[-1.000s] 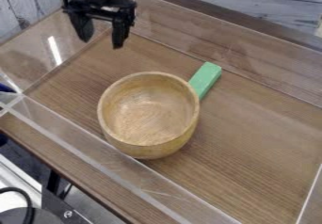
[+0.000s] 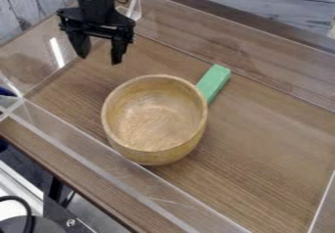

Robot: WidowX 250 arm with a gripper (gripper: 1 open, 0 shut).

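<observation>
A large tan round bowl (image 2: 155, 120) sits in the middle of the wooden tray floor. To its upper right lies a green block (image 2: 214, 83). The black gripper (image 2: 98, 50) is at the upper left, above and apart from the bowl and the block, with its fingers spread open and nothing visible between them.
Clear plastic edging (image 2: 124, 178) runs along the lower left, with cables beyond it. The right half of the floor is otherwise clear. A small blue item at the left edge is too cut off to identify.
The gripper has moved down and slightly left at the upper left. The bowl and green block have not moved.
</observation>
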